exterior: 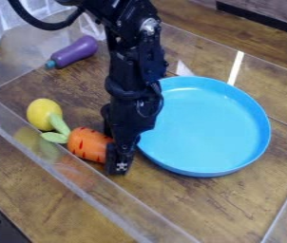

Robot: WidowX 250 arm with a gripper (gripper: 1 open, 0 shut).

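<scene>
The black gripper (pixel 118 150) is lowered to the tabletop at the lower middle, its fingers around or against an orange toy carrot (pixel 89 144) with green leaves. The exact grip on the carrot is unclear, as the dark fingers overlap it. A yellow toy fruit (pixel 45 114) lies just beyond the carrot's leaves at the left.
A blue plate (pixel 203 128) sits right beside the gripper on the right. A purple toy eggplant (pixel 72 51) lies at the back left. A clear wall runs along the left and front. Bare wood (pixel 222 209) shows at the front right.
</scene>
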